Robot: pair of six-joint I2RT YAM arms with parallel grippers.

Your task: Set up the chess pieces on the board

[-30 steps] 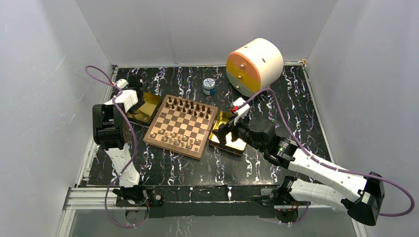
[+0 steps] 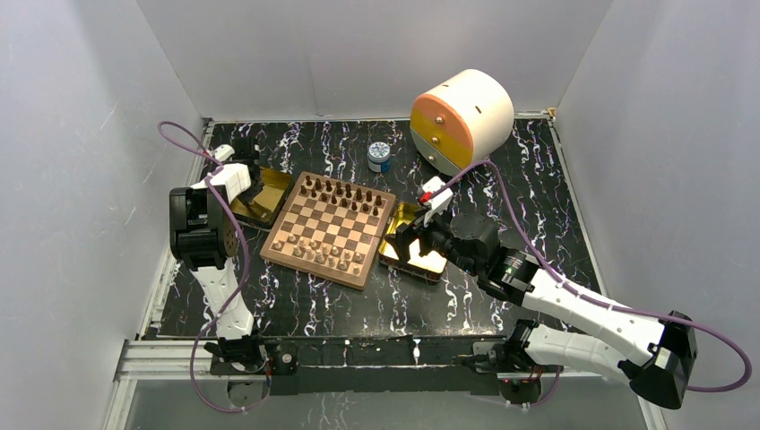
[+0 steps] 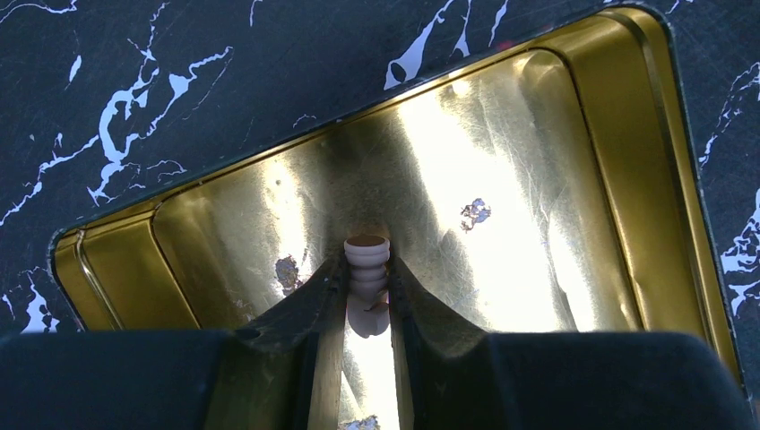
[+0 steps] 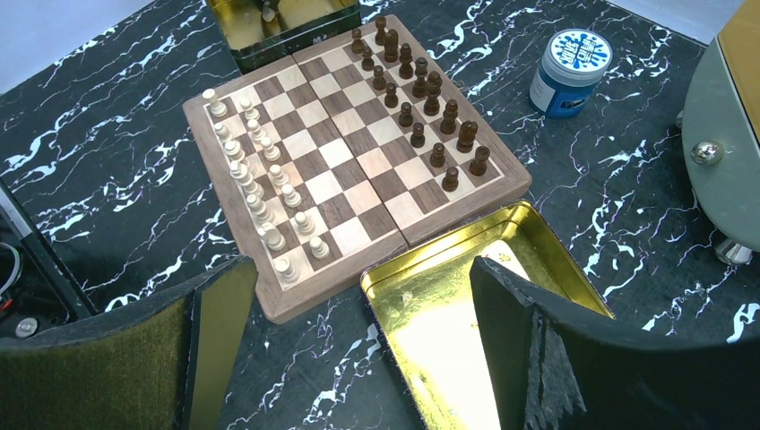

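In the left wrist view a pale chess piece is pinched between the fingertips of my left gripper, its wide base facing the far side. The gripper is down in the gold tray, and no other piece shows on the tray floor there. The chessboard carries dark pieces along one side and light pieces along the opposite side, all apparently upright. My right gripper stands wide apart near the second gold tray, nothing between its fingers.
A blue jar stands behind the board, with a rounded drawer cabinet to its right. The right tray seems to hold no pieces where visible. Dark marble tabletop lies clear in front of the board.
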